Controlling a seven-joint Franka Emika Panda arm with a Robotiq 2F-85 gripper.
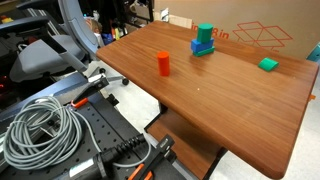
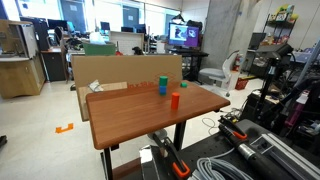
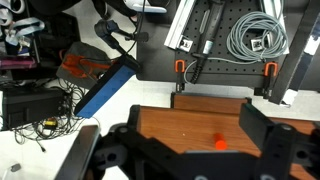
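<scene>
An orange-red cylinder stands upright near the front edge of the wooden table. Behind it, a green cylinder sits on top of a blue piece. A flat green piece lies apart, toward the table's back edge. Seen from the wrist, my gripper has its two dark fingers spread wide, with nothing held between them. The red cylinder shows below, beyond the gap between the fingers. Neither exterior view shows the fingertips clearly.
A coil of grey cable lies on the dark robot base in front of the table. Cardboard stands along the table's back. The table's near right part is bare. An office chair stands farther off.
</scene>
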